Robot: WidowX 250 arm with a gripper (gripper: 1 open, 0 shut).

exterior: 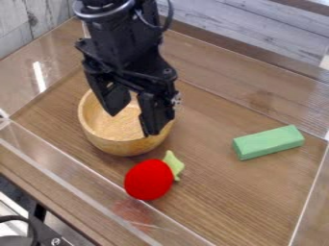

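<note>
My gripper [129,110], large and black, hangs over the back of a wooden bowl [115,138], covering much of it. A red round object with a pale green top, like a toy strawberry [149,179], lies on the table just in front of the bowl. Nothing shows held by the gripper; its fingers point down and appear apart.
A green block [267,142] lies on the right of the wooden table [244,192]. Clear panels border the left, front and right edges. The back and right middle of the table are mostly free.
</note>
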